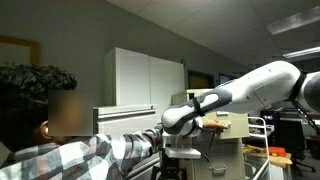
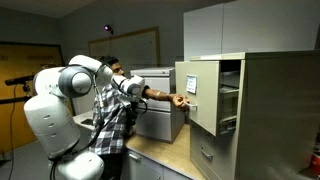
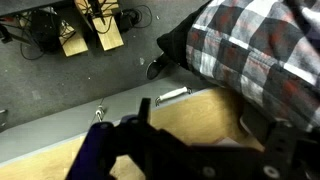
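Observation:
My gripper [image 1: 176, 168] hangs pointing down in front of the grey cabinets; in the second exterior view the gripper [image 2: 130, 116] is in front of a person in a plaid shirt [image 2: 106, 98]. Along the bottom of the wrist view its dark fingers [image 3: 143, 112] look spread, with wood surface showing between them and nothing held. A cabinet door [image 2: 196, 88] stands swung out from a tall cabinet. The person's bare hand [image 2: 180, 101] is at the door, by its handle. No object is seen touching my gripper.
The plaid sleeve [image 3: 262, 48] reaches close past my gripper on the right of the wrist view. Below it is a drawer handle [image 3: 173, 96] on a grey front. A filing cabinet [image 2: 157, 118] stands behind. Wooden pieces [image 3: 72, 42] and cables lie over the dark floor.

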